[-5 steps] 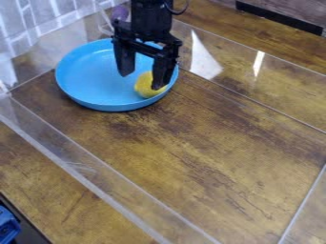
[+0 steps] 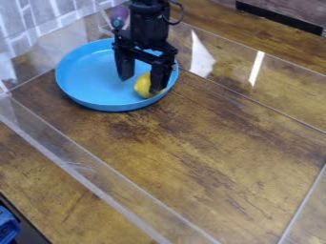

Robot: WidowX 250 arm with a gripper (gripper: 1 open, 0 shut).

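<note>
A shallow blue bowl point(image 2: 86, 82) rests on the wooden table in the upper left. Inside it, toward its right side, lies a yellow object point(image 2: 145, 86), partly covered by the black gripper point(image 2: 144, 72). The gripper reaches down from the top, open, with one finger over the middle of the bowl and the other at its right, around the yellow object. Whether the fingers touch it cannot be seen clearly.
The wooden tabletop point(image 2: 204, 162) is bare across the middle, front and right. A clear plastic edge runs along the left. A blue object point(image 2: 8, 227) shows at the bottom-left corner.
The gripper has shifted slightly down over the bowl, and the yellow object has stayed in place under it.
</note>
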